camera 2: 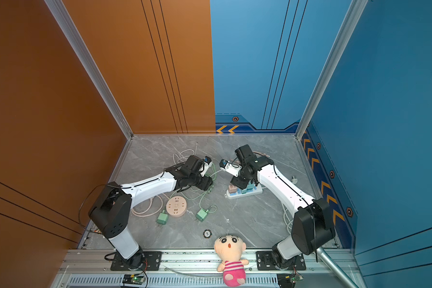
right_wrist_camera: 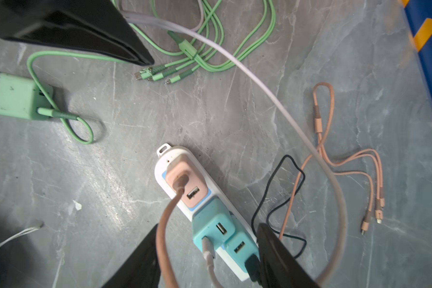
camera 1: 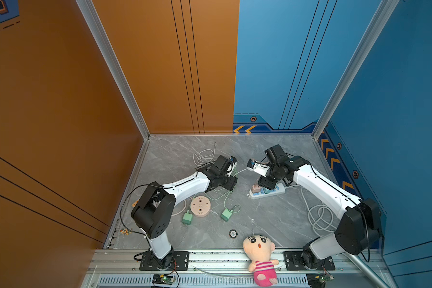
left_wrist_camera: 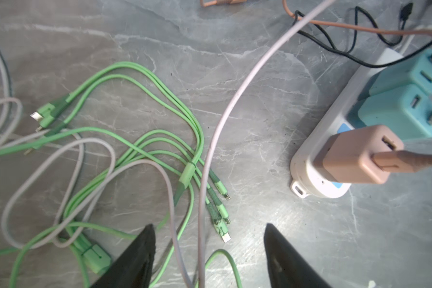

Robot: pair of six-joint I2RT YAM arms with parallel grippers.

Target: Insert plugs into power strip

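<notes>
On the right side of the table lies a white power strip [right_wrist_camera: 164,168]. A pink plug [right_wrist_camera: 187,181] sits on its near end, followed by one teal plug [right_wrist_camera: 212,221] and a second teal plug [right_wrist_camera: 241,245]. Directly over the strip, my right gripper is open, its fingers apart above the plugs with nothing clasped. My left gripper hangs over the green cables [left_wrist_camera: 189,172], left of the strip, with its fingers spread. A pale cable [left_wrist_camera: 240,91] passes in front of its view and between the fingers, apparently loose.
Two green plugs [camera 1: 226,214] [camera 1: 187,218] and a round pink power strip [camera 1: 200,206] lie at left front. Pink [right_wrist_camera: 372,153] and black cables [right_wrist_camera: 268,192] trail behind the strip. A doll [camera 1: 259,254] sits at the front edge.
</notes>
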